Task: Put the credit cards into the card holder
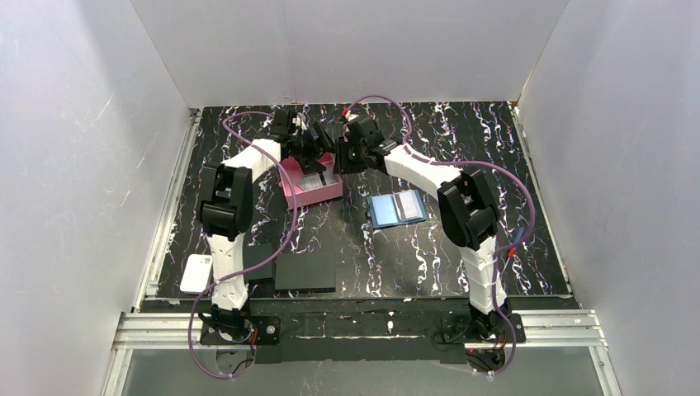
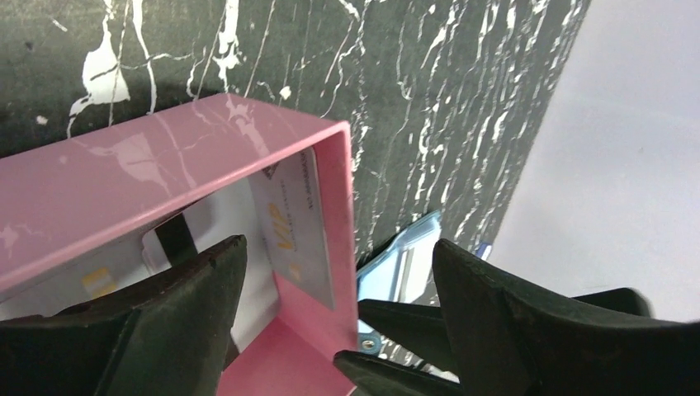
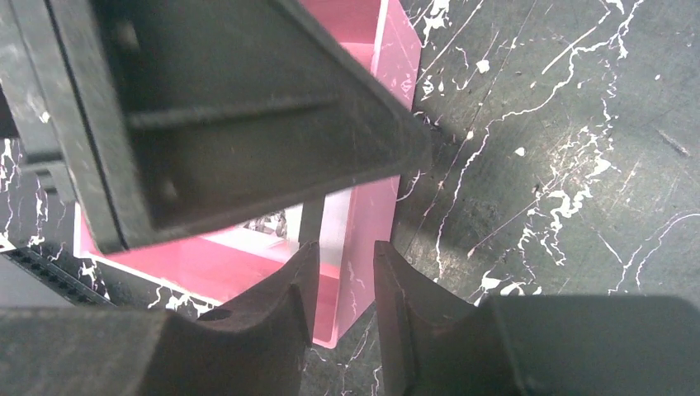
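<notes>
A pink box holds several cards. In the left wrist view a grey card marked VIP leans upright against the box's end wall; a white card with a black stripe lies flat beside it. My left gripper is over the box, open, with the end wall and the VIP card seen between its fingers, apart from both. My right gripper stands part open at the box's right side, the pink wall visible in its gap; contact cannot be told. The blue card holder lies spread open, a pale card on its right half.
Black flat boxes and a white item lie at the front left. Purple hoses run along both arms. Around the holder the marble table is clear. Both grippers are very close together; the left one's dark finger fills much of the right wrist view.
</notes>
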